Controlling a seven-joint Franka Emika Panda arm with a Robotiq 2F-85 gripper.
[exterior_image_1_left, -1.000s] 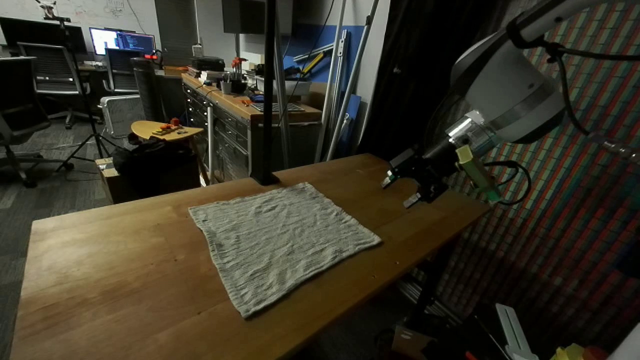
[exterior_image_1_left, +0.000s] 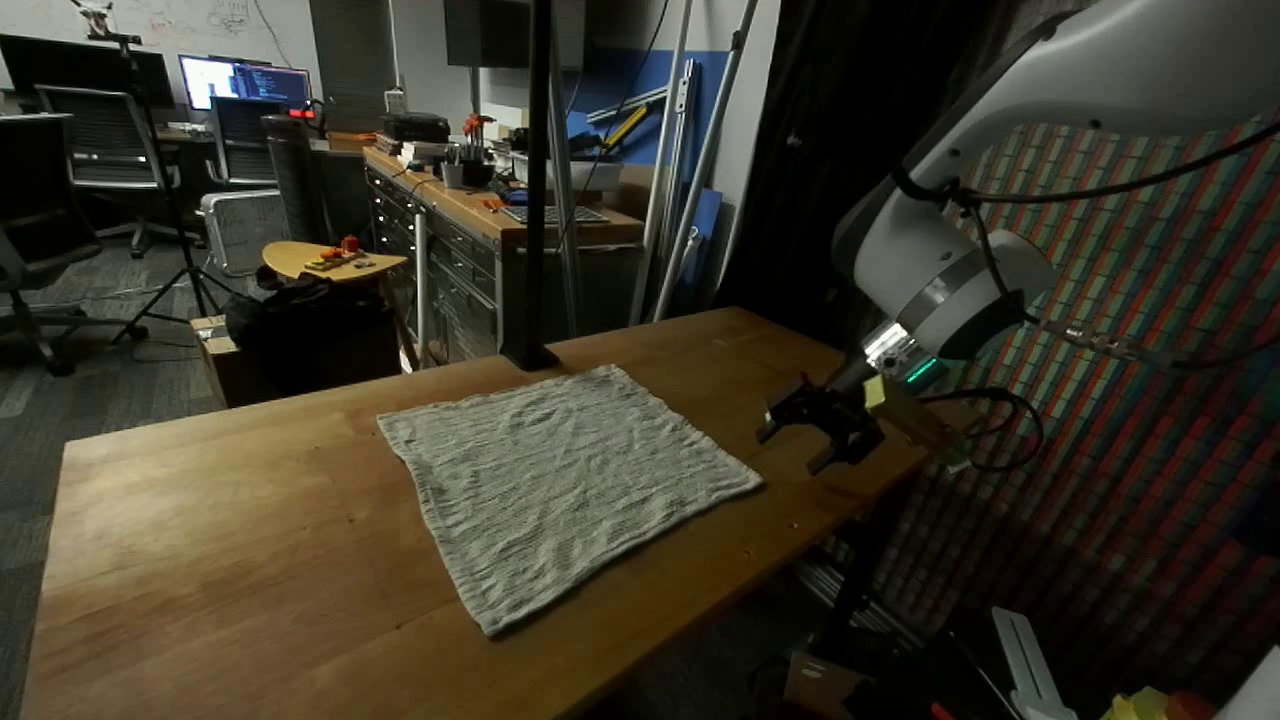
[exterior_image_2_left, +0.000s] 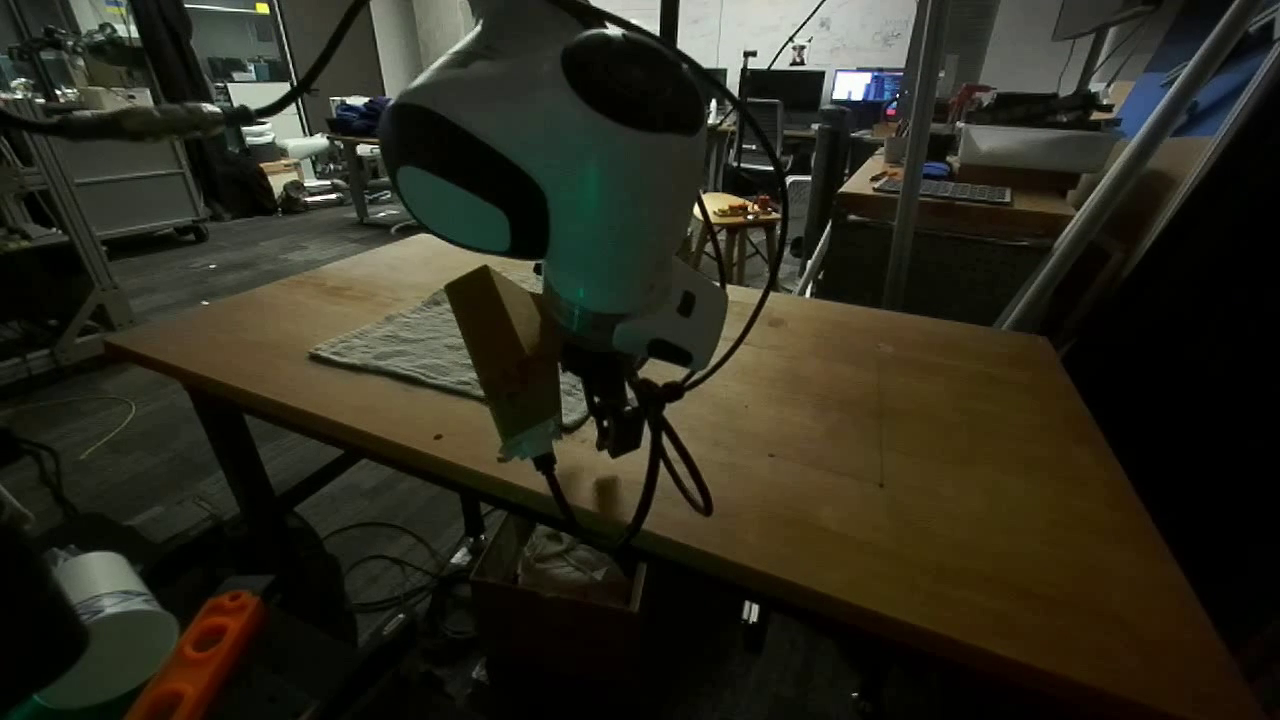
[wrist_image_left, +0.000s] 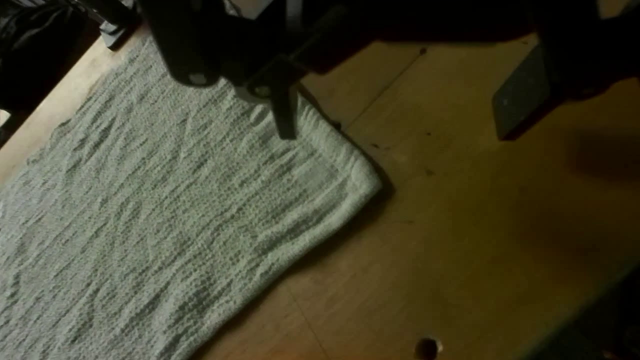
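A pale grey-white woven cloth (exterior_image_1_left: 564, 474) lies spread nearly flat on the wooden table, with small wrinkles. My gripper (exterior_image_1_left: 794, 452) is open above the table, just off the cloth's right corner. From the wrist, one corner of the cloth (wrist_image_left: 198, 198) points between the two spread fingers, and nothing is gripped. The left finger (wrist_image_left: 285, 114) overlaps the cloth's edge in that view, while the right finger (wrist_image_left: 522, 96) is over bare wood. In the second exterior view the arm hides part of the cloth (exterior_image_2_left: 414, 348), and the gripper (exterior_image_2_left: 618, 438) is seen from behind.
The wooden table (exterior_image_1_left: 228, 540) is bare around the cloth. A black upright post (exterior_image_1_left: 529, 348) stands at its far edge. A cable loop (exterior_image_2_left: 690, 468) hangs beside the gripper. Below the near edge sits an open box (exterior_image_2_left: 564, 576).
My gripper has come down and now tilts more downward, close to the cloth's right corner. The cloth has not moved.
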